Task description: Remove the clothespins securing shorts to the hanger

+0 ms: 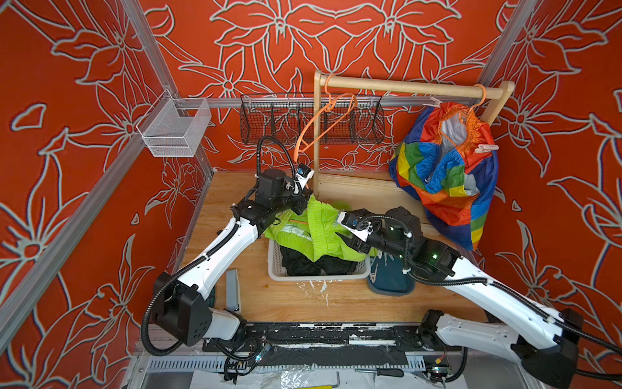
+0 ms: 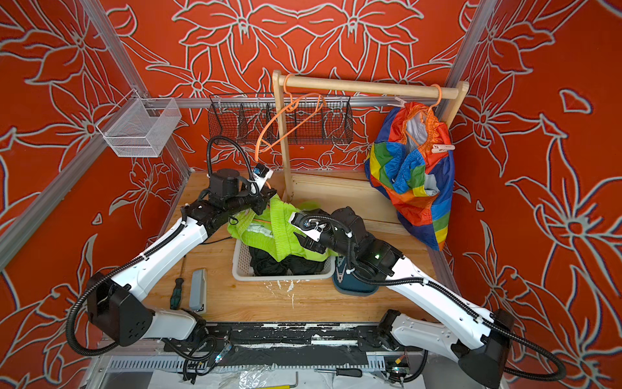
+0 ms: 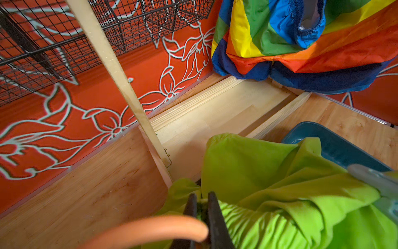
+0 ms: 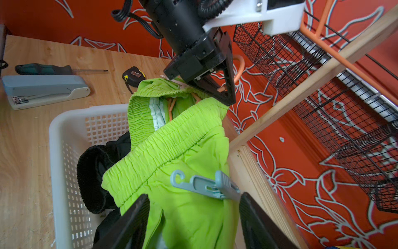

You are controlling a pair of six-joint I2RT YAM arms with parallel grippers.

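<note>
Lime-green shorts (image 1: 317,233) lie bunched over a white basket (image 1: 282,275) of dark cloth. My left gripper is shut at their upper edge, holding an orange hanger whose arms show inside the waistband in the right wrist view. A pale blue clothespin (image 4: 205,184) is clipped on the shorts, between the open fingers of my right gripper, which hovers just short of it. Rainbow shorts (image 1: 440,168) hang at the right of the wooden rack with pink clothespins (image 1: 486,148).
A teal tray (image 1: 392,282) with clothespins sits right of the basket. The wooden rack (image 2: 369,86) carries another orange hanger. A wire basket (image 1: 272,120) is on the back wall; a stapler (image 4: 45,91), screwdriver (image 4: 45,69) and tape measure (image 4: 132,76) lie at left.
</note>
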